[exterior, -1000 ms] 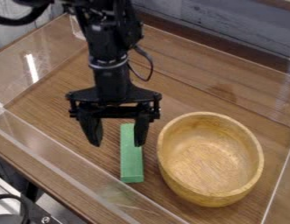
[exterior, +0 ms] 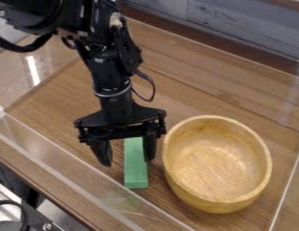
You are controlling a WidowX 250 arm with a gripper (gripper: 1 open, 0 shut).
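My black gripper (exterior: 125, 146) hangs open over a green rectangular block (exterior: 135, 176) lying lengthwise on the wooden table (exterior: 61, 108). The fingers straddle the upper part of the block, one to its left and one near its right side; whether they touch it is not clear. A large yellow bowl (exterior: 217, 185) stands just to the right, close to the block and the right finger.
The table is clear at the back right and to the left of the arm. A pale wall (exterior: 218, 23) runs along the back. Dark cables show at the front left corner.
The gripper has moved slightly downward in the view, lower over the green block. The block and bowl look unmoved.
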